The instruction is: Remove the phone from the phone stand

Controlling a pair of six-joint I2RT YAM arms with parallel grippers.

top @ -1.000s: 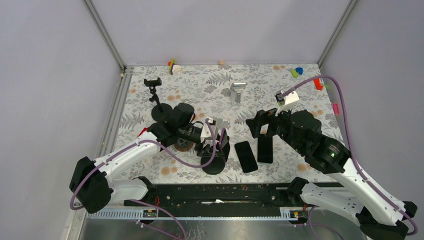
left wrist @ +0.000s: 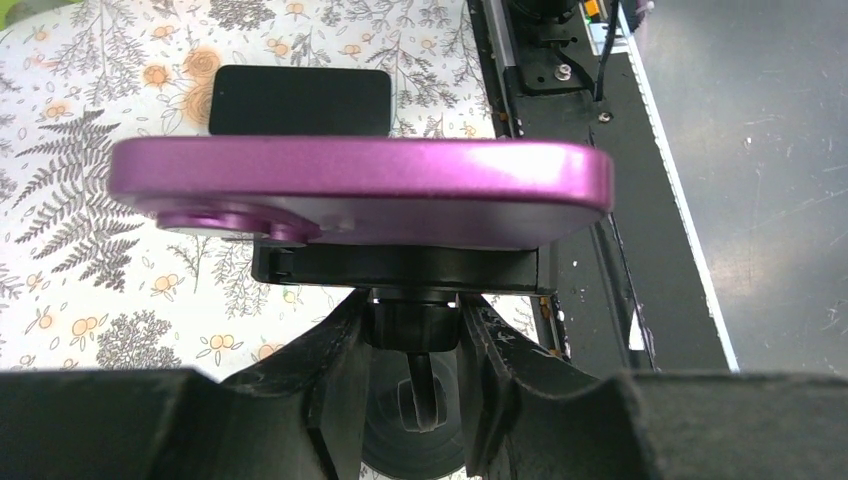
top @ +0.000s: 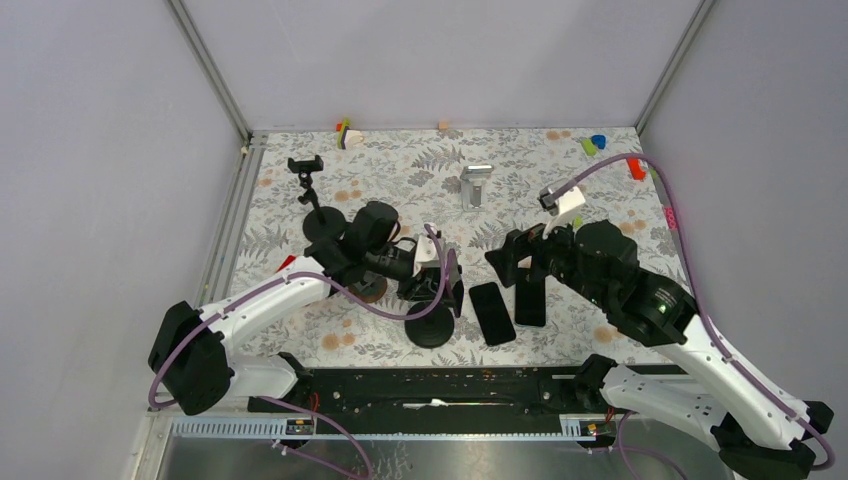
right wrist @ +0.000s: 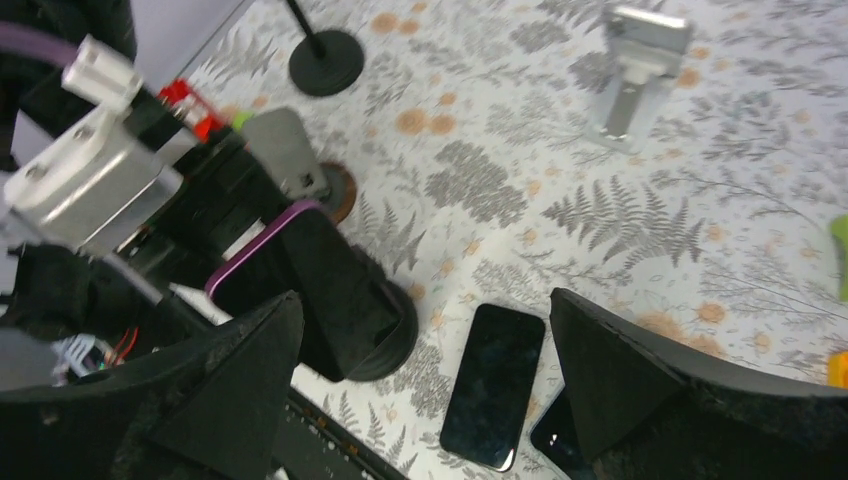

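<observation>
A purple-edged phone (left wrist: 360, 170) rests in the clamp (left wrist: 405, 265) of a black phone stand, its edge facing the left wrist camera. My left gripper is shut on the stand's neck (left wrist: 416, 328), just below the clamp. In the right wrist view the phone's dark screen (right wrist: 310, 285) leans above the round base (right wrist: 400, 340). The left arm covers most of the stand from above, though its base (top: 430, 328) shows. My right gripper is open, nothing between its fingers, a short way to the right of the phone.
Two dark phones lie flat on the patterned table, one (top: 492, 314) nearer the stand, the other (top: 530, 300) beside it. A silver stand (top: 475, 187) is at the back middle, and a black holder (top: 322, 222) at the back left. Between them the table is clear.
The left arm has shifted slightly to the right, and the stand and phone have moved with it.
</observation>
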